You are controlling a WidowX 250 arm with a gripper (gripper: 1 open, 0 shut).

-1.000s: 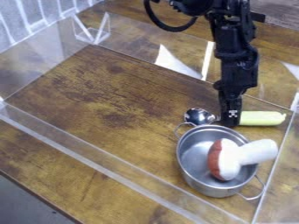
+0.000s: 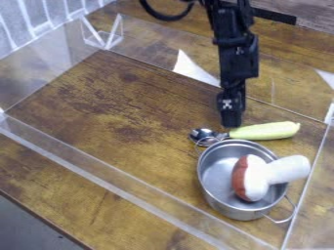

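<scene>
My black gripper [image 2: 229, 111] hangs above the board at the upper right, just over a silver spoon [image 2: 201, 135] and beside a pale yellow-green corn-like vegetable [image 2: 268, 130]. A metal pot [image 2: 232, 203] stands below them, holding a white object with a red-brown part [image 2: 261, 174]. The gripper's fingertips are small and dark here; nothing shows held between them.
The wooden board [image 2: 98, 127] is clear on the left and middle. Clear plastic walls [image 2: 117, 181] run round the work area, with a white railing at the top left.
My gripper has moved up and to the left, away from the right side. The yellow-green vegetable has shifted slightly left, now lying nearer the spoon.
</scene>
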